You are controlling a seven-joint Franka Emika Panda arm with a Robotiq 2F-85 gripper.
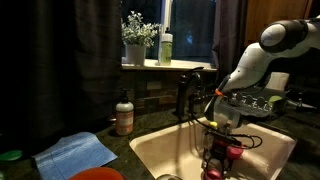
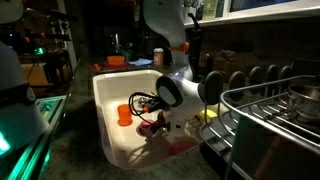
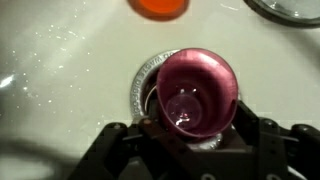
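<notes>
In the wrist view a translucent pink-red cup (image 3: 197, 90) sits between the fingers of my gripper, its open mouth facing the camera. The gripper is shut on it. Behind the cup shows the metal drain ring (image 3: 139, 92) of the sink. From exterior view 1, the gripper (image 1: 217, 150) is low inside the white sink (image 1: 160, 150), with reddish shapes beside it. Exterior view 2 has the gripper (image 2: 152, 106) over the basin too, its fingers partly lost among dark cables. Whether the cup touches the sink floor I cannot tell.
An orange cup (image 2: 124, 115) stands in the basin to one side. A round metal-rimmed item (image 3: 292, 8) shows at a corner of the wrist view. A dish rack (image 2: 275, 115) borders the sink, and a dark faucet (image 1: 181, 98) rises behind it. A soap bottle (image 1: 124, 115) stands on the counter.
</notes>
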